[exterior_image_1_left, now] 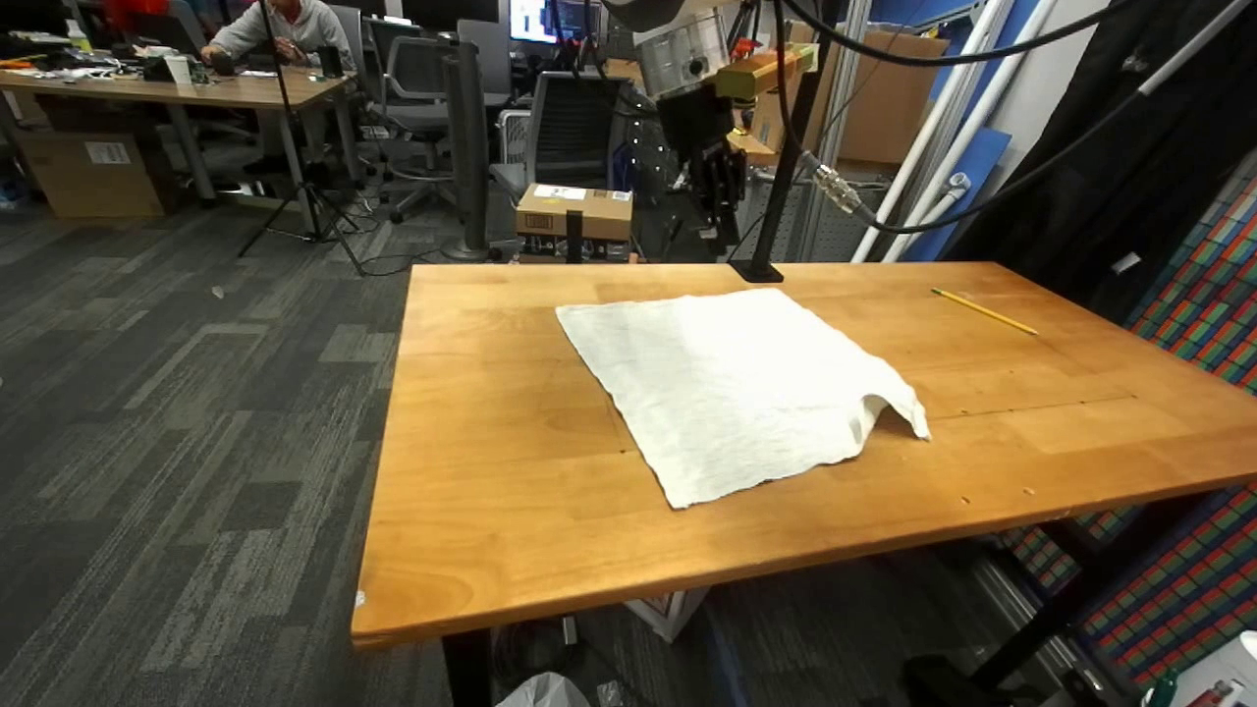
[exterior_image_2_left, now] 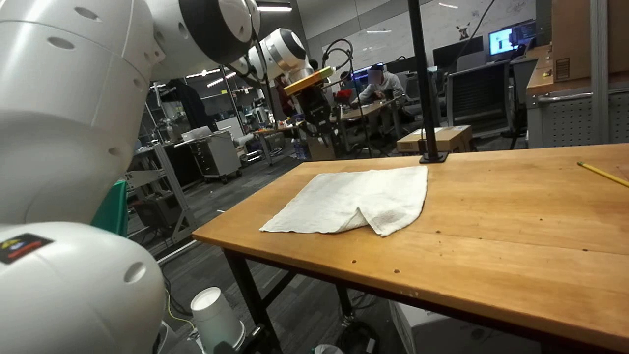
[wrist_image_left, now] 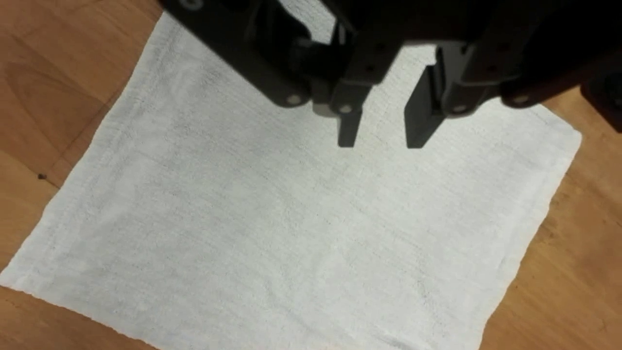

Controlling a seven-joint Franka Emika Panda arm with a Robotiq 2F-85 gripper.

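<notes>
A white cloth (exterior_image_1_left: 731,377) lies mostly flat on the wooden table (exterior_image_1_left: 495,507). One corner of the cloth (exterior_image_2_left: 354,197) is rumpled, with a small raised fold along the edge nearest the robot's base. Above the cloth and apart from it hangs my gripper, over toward the far side of the table in the first exterior view. In the wrist view its two fingers (wrist_image_left: 423,116) stand apart, and only the cloth far below shows between them. Nothing is held.
A yellow pencil (exterior_image_1_left: 985,311) lies at the table's right side. A black post (exterior_image_2_left: 425,88) rises from the back edge, close to the cloth. Bare tabletop surrounds the cloth on its left, front and right.
</notes>
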